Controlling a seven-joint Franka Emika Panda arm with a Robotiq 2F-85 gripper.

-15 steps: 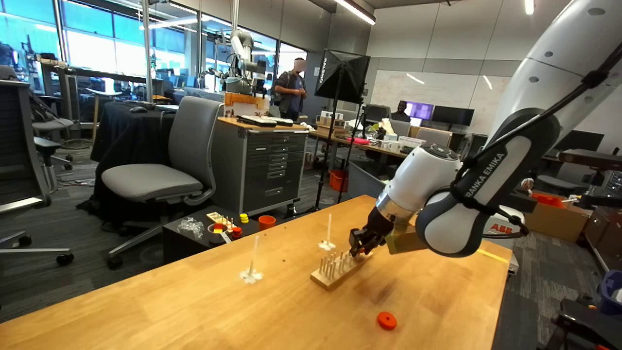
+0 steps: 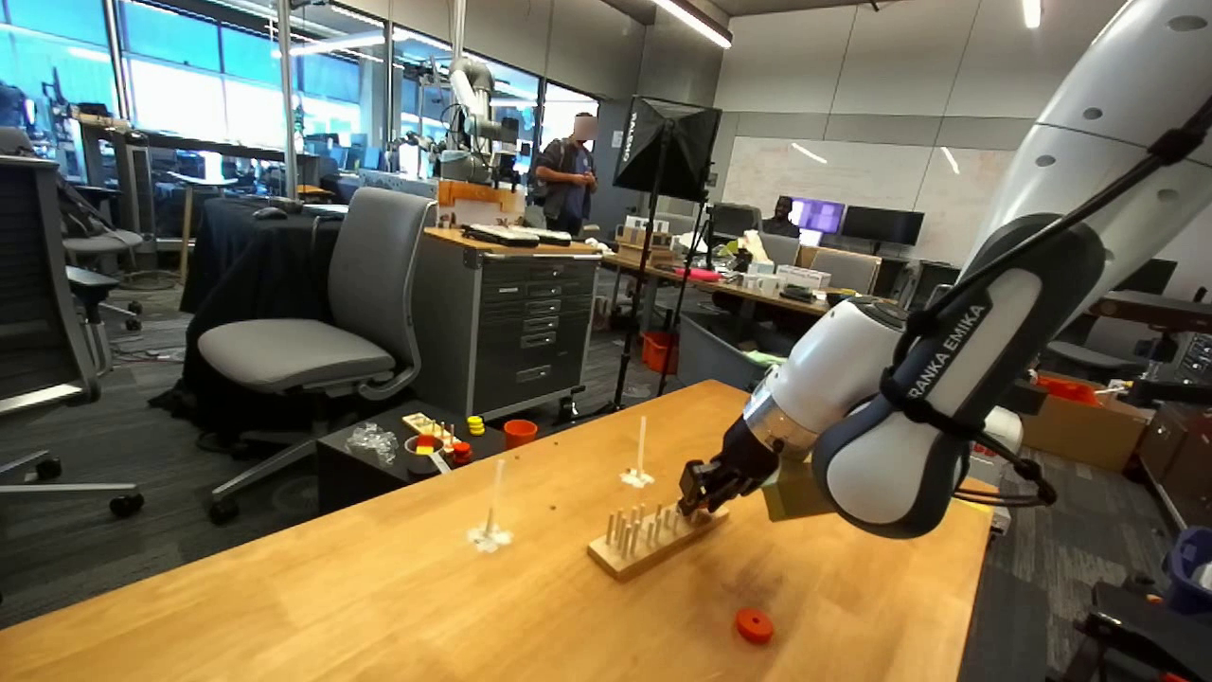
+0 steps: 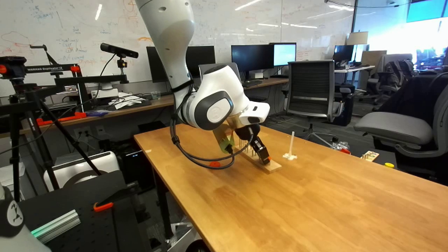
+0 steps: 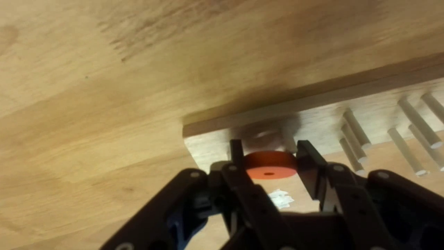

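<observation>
A red disc with a small centre hole (image 4: 270, 172) is pinched between the fingers of my gripper in the wrist view. It sits over the end of a wooden peg board (image 4: 212, 141); whether a peg goes into the disc is hidden. In exterior view 1 the black gripper (image 2: 695, 508) is low at the right end of the board (image 2: 631, 565), with several bare pegs (image 2: 632, 532) to its left. A bit of the held disc (image 3: 269, 158) shows at the fingertips in exterior view 2. Another red disc (image 2: 755, 625) lies flat on the table.
Two thin white posts stand on the table: one behind the board (image 2: 642, 449), the other farther left (image 2: 496, 500). Beyond the table edge, a dark side stand (image 2: 364, 489) carries small coloured parts. The table's left part is clear.
My gripper has come slightly lower at the board's right end. The peg board has shifted a little toward the lower left in exterior view 1. The loose red disc has stayed put.
</observation>
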